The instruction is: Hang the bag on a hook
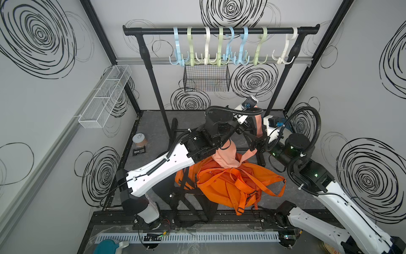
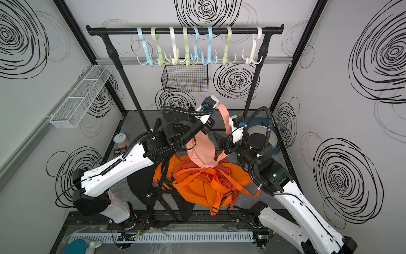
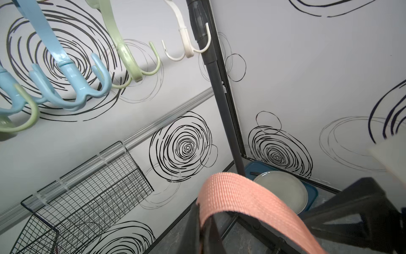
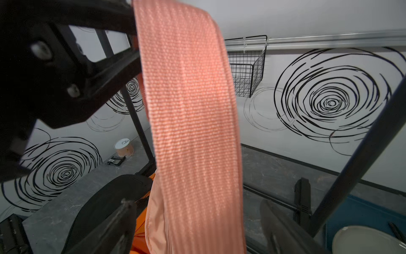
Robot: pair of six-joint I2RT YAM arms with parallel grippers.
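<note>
A pink bag (image 2: 202, 150) hangs above the orange bags (image 1: 228, 190), its strap held up in my left gripper, which is shut on it; the strap arches over the fingertips in the left wrist view. My right gripper is beside it, the strap running through the gap between its blurred, part open fingers. Pastel hooks (image 1: 242, 55) hang on the black rail (image 1: 160, 30), above and behind both grippers.
A wire basket (image 1: 206, 78) is on the back wall, a white rack (image 1: 103, 97) on the left wall. A plate (image 3: 277, 190) on a blue tray lies at the back right, beside the stand's upright (image 1: 277, 93). Black bags lie beneath the left arm.
</note>
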